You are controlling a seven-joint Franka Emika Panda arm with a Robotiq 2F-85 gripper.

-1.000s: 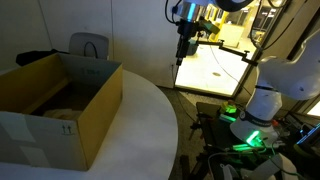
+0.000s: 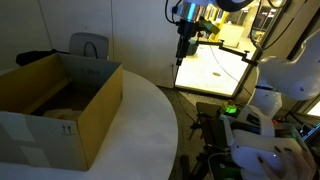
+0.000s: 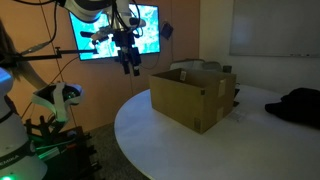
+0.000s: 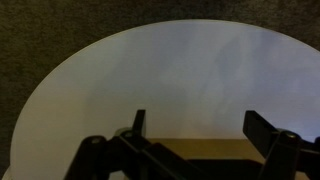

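Note:
High above the right side of the table, my gripper (image 2: 180, 56) points downward with nothing in it. A brown open-topped cardboard box (image 2: 42, 140) stands on the white table (image 2: 135, 135), to the left of the gripper in exterior view 1. Something brown lies inside the box, too shaded to make out. From the other side, the gripper (image 3: 131, 68) hangs left of the box (image 3: 208, 106) and higher than its rim. In the wrist view the fingers of the gripper are wide apart, with a strip of brown cardboard (image 4: 215, 145) below them.
A chair (image 2: 89, 44) stands behind the table. Dark cloth or a bag (image 3: 296, 106) rests at the table's far right in exterior view 2. The table is bare around its rounded end. A lit screen (image 3: 122, 32) is behind the arm.
A large pale shape has come in at the lower right of exterior view 1, covering the green light of the arm's base. The gripper and box have not visibly moved.

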